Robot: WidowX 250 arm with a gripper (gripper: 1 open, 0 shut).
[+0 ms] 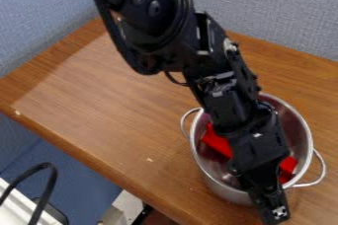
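Observation:
A steel pot [201,168] with two side handles stands at the right of the table, toward the front. Red objects [214,138] inside it show to the left and right of my gripper [263,191], which reaches down over the pot and hides much of its interior. I cannot tell how far apart the fingers are or whether anything is between them.
The wooden table [99,101] is clear to the left of the pot. Grey padded walls stand behind and at the left. Below the table's front-left edge are a white container with a black cable and blue floor.

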